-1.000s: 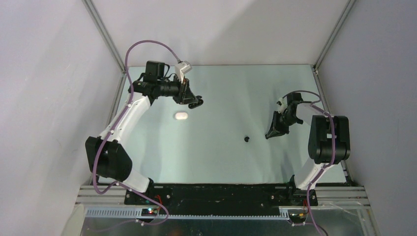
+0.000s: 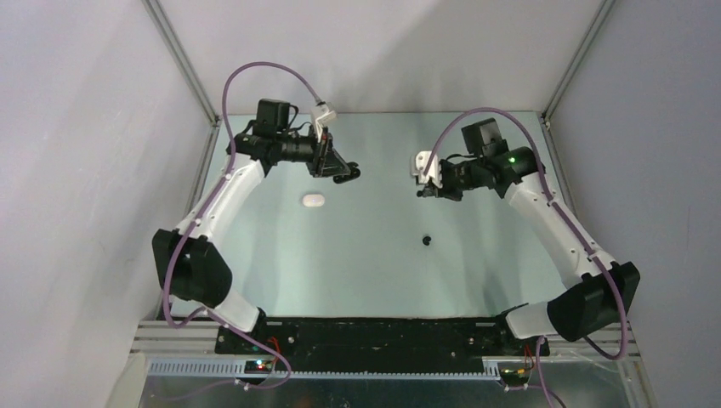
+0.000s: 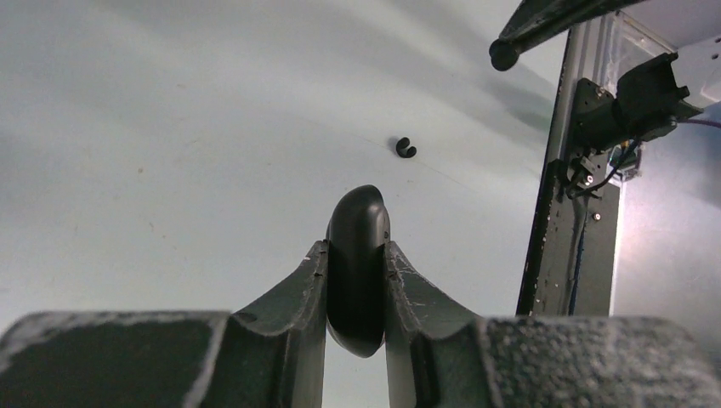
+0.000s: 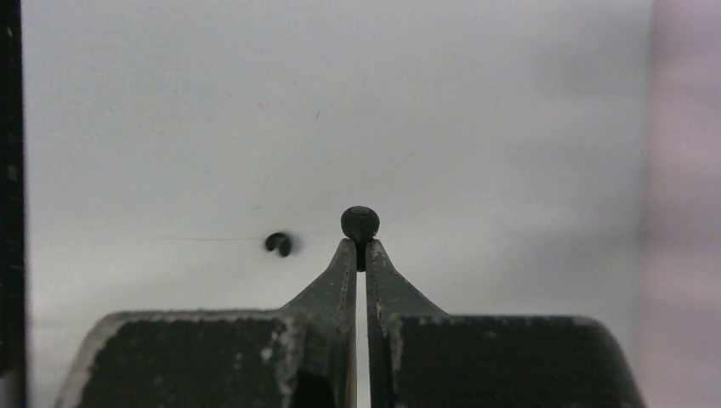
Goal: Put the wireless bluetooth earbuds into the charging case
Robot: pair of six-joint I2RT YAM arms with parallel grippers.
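My left gripper is shut on the black charging case (image 3: pixel 358 293), whose rounded end rises between the fingers in the left wrist view. From the top, the case (image 2: pixel 346 176) hangs over the left-centre of the table. A black earbud (image 4: pixel 360 223) sits at the tips of my right gripper, which is shut on its stem, round head outward. This held earbud (image 2: pixel 420 194) faces the case across a gap. The other earbud (image 2: pixel 427 240) lies alone on the table, in front of the right gripper; it shows in both wrist views.
A small white oval object (image 2: pixel 313 201) lies on the pale table (image 2: pixel 366 263) below the left arm. Free surface surrounds the lying earbud. A dark rail (image 2: pixel 374 340) runs along the front edge, and walls close in both sides.
Carrying its earbud, the right arm has swung up and inward from the right side, toward the case. My left gripper has shifted slightly to the right. The loose earbud has stayed put.
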